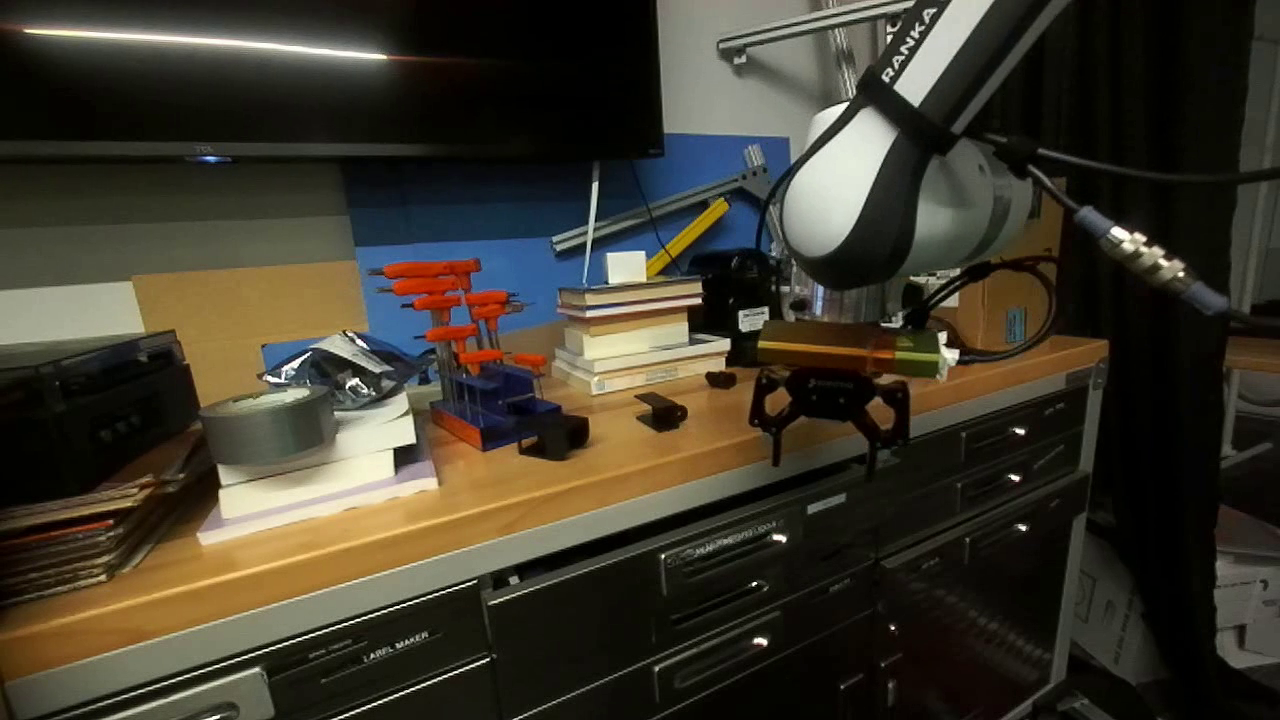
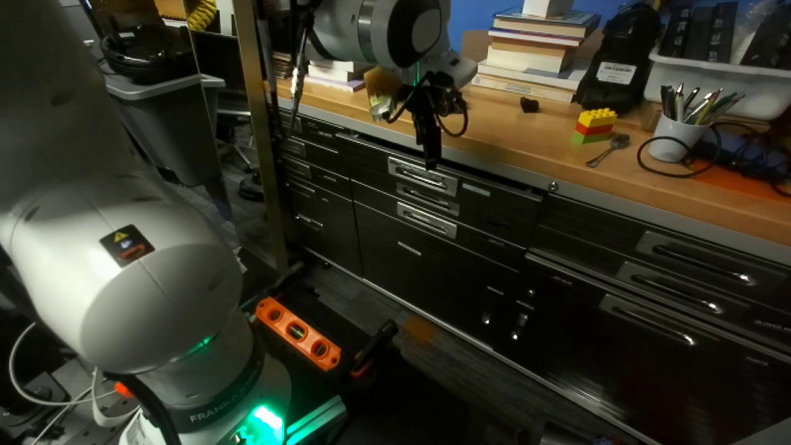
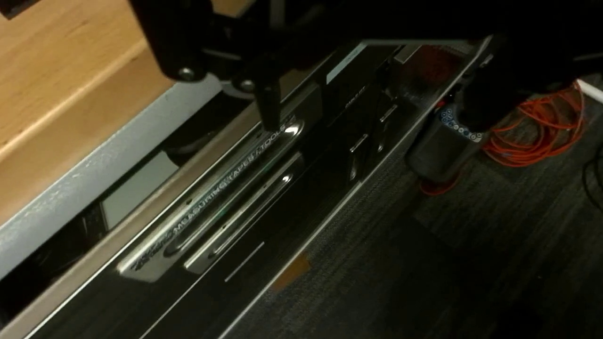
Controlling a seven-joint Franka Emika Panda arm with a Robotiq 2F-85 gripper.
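My gripper (image 1: 824,458) is open, its two fingers pointing down with a clear gap and nothing between them. It hangs in front of the bench's front edge, above the upper drawer (image 1: 600,600), which stands slightly pulled out. In the wrist view this drawer's silver handle (image 3: 212,195) carries a label reading measuring tapes and tools. One finger (image 3: 270,107) overlaps the upper end of that handle in the image; whether they touch I cannot tell. Through the gap behind the drawer front a pale object (image 3: 141,189) shows inside. In exterior view 2 the gripper (image 2: 430,159) appears nearly edge-on.
The wooden benchtop (image 1: 720,444) holds a book stack (image 1: 636,336), a red-handled tool rack (image 1: 462,360) and small black parts (image 1: 660,412). Toy bricks (image 2: 594,126), a spoon (image 2: 609,149) and a pen cup (image 2: 671,141) stand farther along. Floor before the cabinet looks mostly open.
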